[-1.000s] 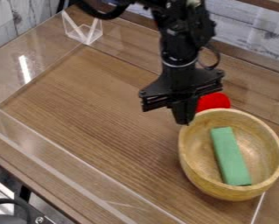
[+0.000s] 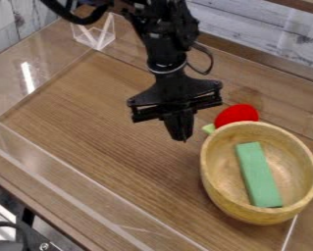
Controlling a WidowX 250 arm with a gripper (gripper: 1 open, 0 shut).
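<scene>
My black gripper [image 2: 175, 118] hangs over the wooden table in the middle of the camera view, left of a red object [image 2: 237, 115] with a pale green tip. A yellow bowl [image 2: 292, 206] at the lower right holds a green block [image 2: 257, 175]. The gripper's fingertips point down and are apart from the bowl and the red object. Whether anything is between them, and how far apart they stand, is unclear.
A clear container [image 2: 93, 25] stands at the top left. The left and lower middle of the table [image 2: 93, 157] are otherwise bare. A dark round item [image 2: 4, 235] shows at the bottom left corner.
My gripper has moved left, away from the bowl and the red object, which is now more fully in view. The bowl and green block look unmoved.
</scene>
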